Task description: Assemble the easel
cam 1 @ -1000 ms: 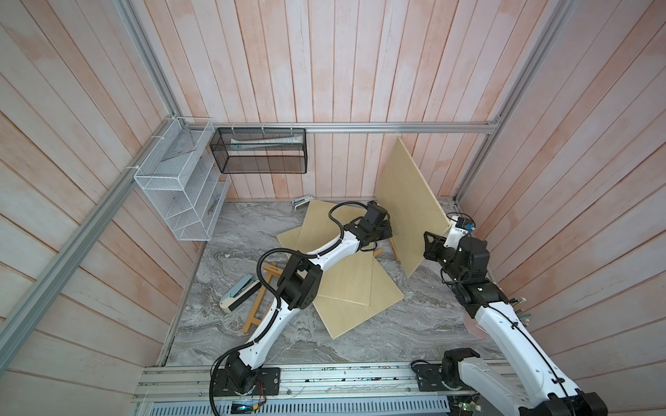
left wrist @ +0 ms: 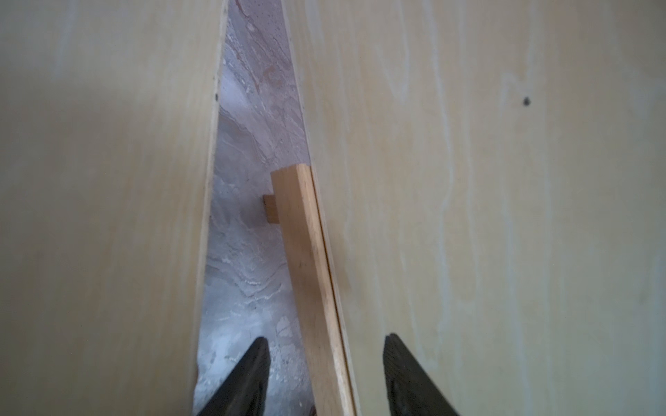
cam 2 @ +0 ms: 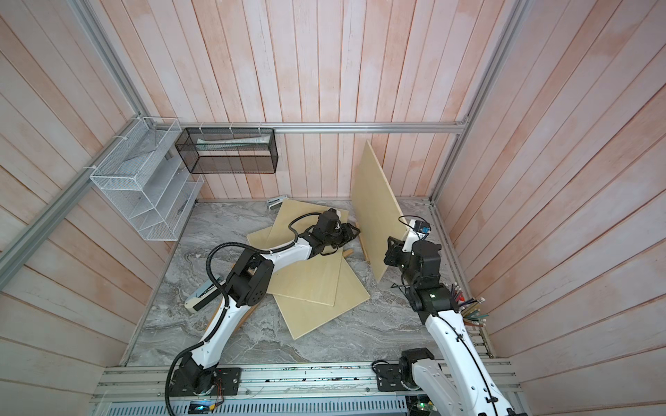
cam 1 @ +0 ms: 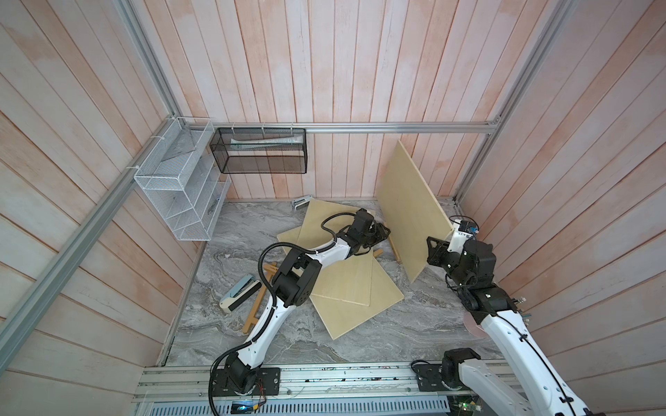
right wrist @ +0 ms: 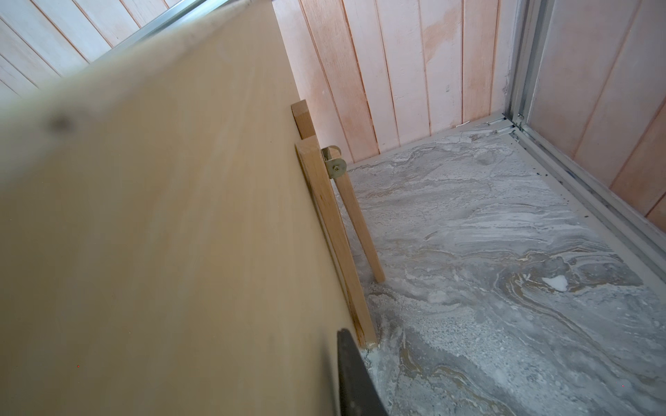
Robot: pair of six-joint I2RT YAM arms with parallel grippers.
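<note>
A large pale wooden board (cam 1: 410,208) stands steeply tilted at the right of the table. My right gripper (cam 1: 431,251) is shut on its near edge. In the right wrist view, one dark finger (right wrist: 357,378) lies along the board, and a wooden support (right wrist: 331,222) with a hinged leg (right wrist: 360,225) stands behind it. My left gripper (cam 1: 385,233) is near the board's lower front, its fingers apart. Between them in the left wrist view runs a wooden ledge strip (left wrist: 308,277) along the board; whether they touch it cannot be told.
Flat boards (cam 1: 357,315) lie overlapped under the left arm. A wooden frame piece (cam 1: 256,305) and a stapler-like object (cam 1: 239,294) lie left. White wire shelves (cam 1: 187,180) and a black mesh basket (cam 1: 260,163) hang behind. Right-front table is mostly clear.
My left gripper has turned and shifted slightly left and towards the front. The right gripper and the board's near corner have moved slightly right and nearer the front.
</note>
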